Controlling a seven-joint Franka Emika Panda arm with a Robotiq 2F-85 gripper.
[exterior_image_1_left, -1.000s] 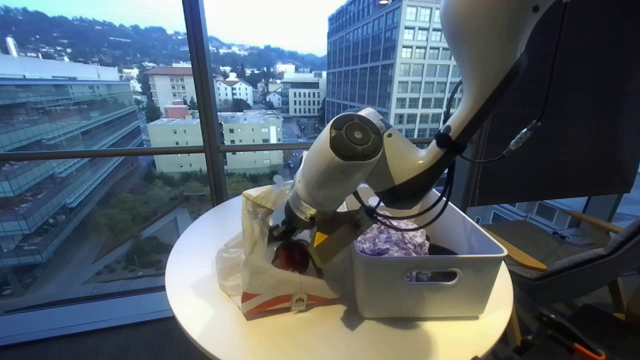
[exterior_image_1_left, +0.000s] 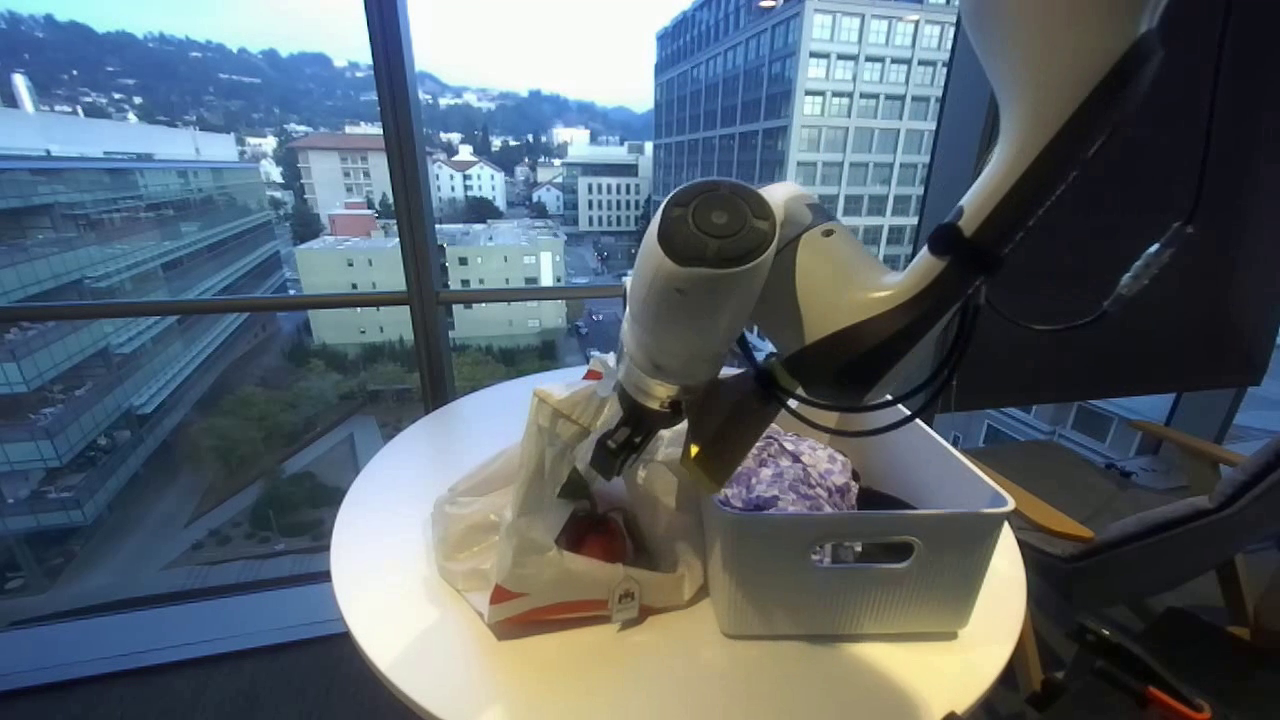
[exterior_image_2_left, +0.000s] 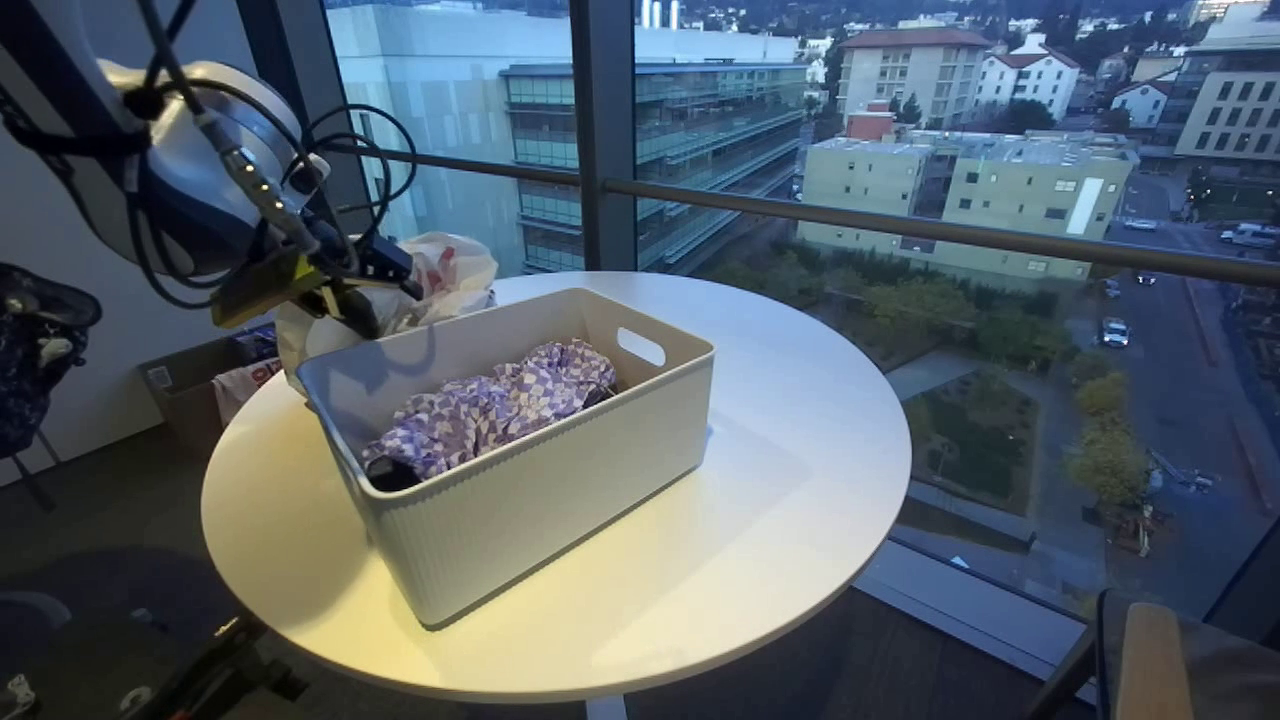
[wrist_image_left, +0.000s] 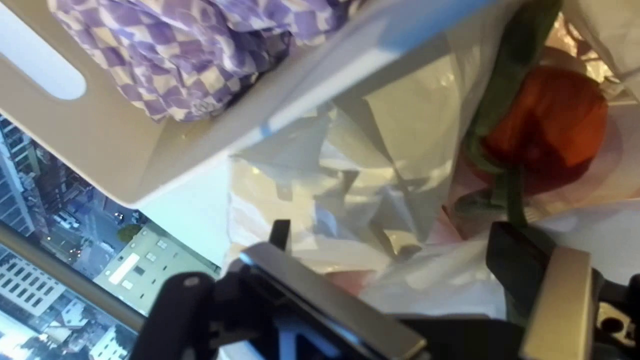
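Note:
A white plastic bag (exterior_image_1_left: 548, 480) with red stripes stands on the round table, its mouth open. Inside lies a red, rounded, flower-like item (wrist_image_left: 549, 129) with green leaves or stem (wrist_image_left: 504, 78); exterior view 1 shows the red item (exterior_image_1_left: 596, 536) through the bag's opening. Over the bag hangs my gripper, fingers apart and nothing between them. In the wrist view its right finger appears close to the end of the green stem; whether they touch I cannot tell. From the second exterior view, the gripper (exterior_image_2_left: 386, 306) is beyond the bin's rim.
A light grey bin (exterior_image_2_left: 540, 504) stands right beside the bag, holding purple-and-white checkered cloth (exterior_image_2_left: 498, 408) and something dark. Bare table (exterior_image_2_left: 792, 408) surrounds the bin's far side. Large windows border the table; a chair (exterior_image_1_left: 1128, 516) stands at right.
My gripper has risen out of the bag and shifted slightly right. The red item now sits a little lower in the bag, with a green leaf showing above it. The bag's mouth has shifted right.

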